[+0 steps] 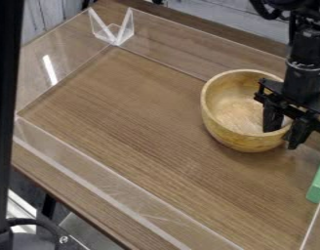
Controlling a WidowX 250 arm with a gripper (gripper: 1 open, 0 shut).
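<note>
A round wooden bowl point(228, 107) sits at the right of the brown table. My black gripper point(285, 125) reaches down from the top right over the bowl's right side, its fingers at the rim. It appears shut on that rim, though the contact is partly hidden by the dark gripper body.
A green object point(319, 183) lies at the right edge below the gripper. A clear plastic piece point(113, 29) is at the upper left. The middle and left of the table point(124, 146) are clear. Dark equipment fills the lower left corner.
</note>
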